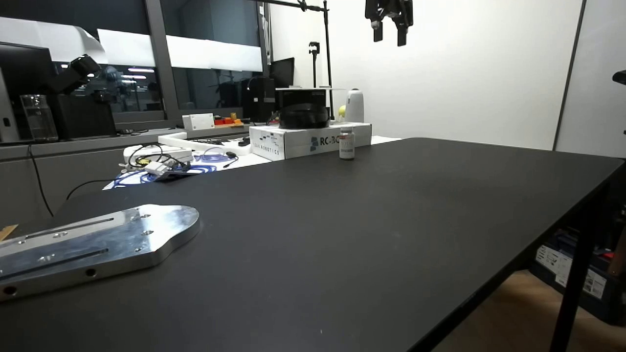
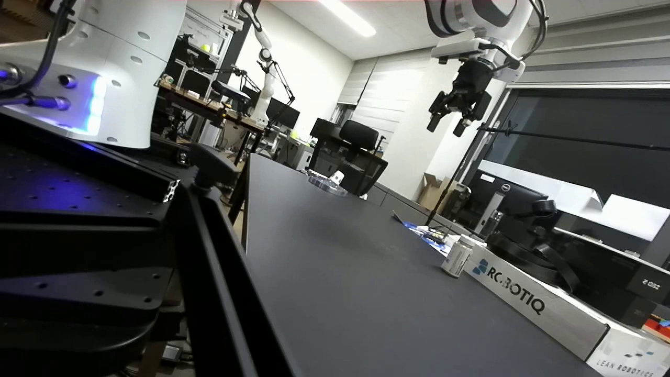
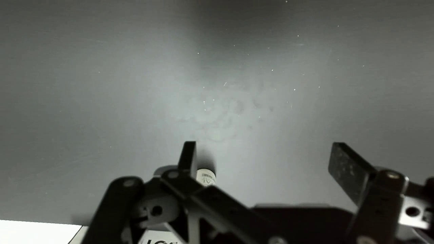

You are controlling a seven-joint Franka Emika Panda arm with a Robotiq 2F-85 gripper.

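Note:
A small white-capped bottle (image 1: 346,145) stands upright near the black table's far edge, close to a white box. In exterior view 2 the same bottle (image 2: 459,256) is beside the box's lettered side. My gripper (image 1: 390,36) hangs high above the table, its fingers apart and nothing between them. From exterior view 2 the gripper (image 2: 446,125) points downward, well above the bottle. The wrist view has the bottle's labelled body (image 3: 206,177) just inside the left finger, partly hidden by it. That gripper is wide open over the tabletop.
The lettered white box (image 2: 534,301) borders the table behind the bottle. A metal plate (image 1: 100,243) lies at the table's left end. Cables (image 1: 158,167) clutter the surface beyond the edge. Most of the black table (image 1: 352,252) is clear.

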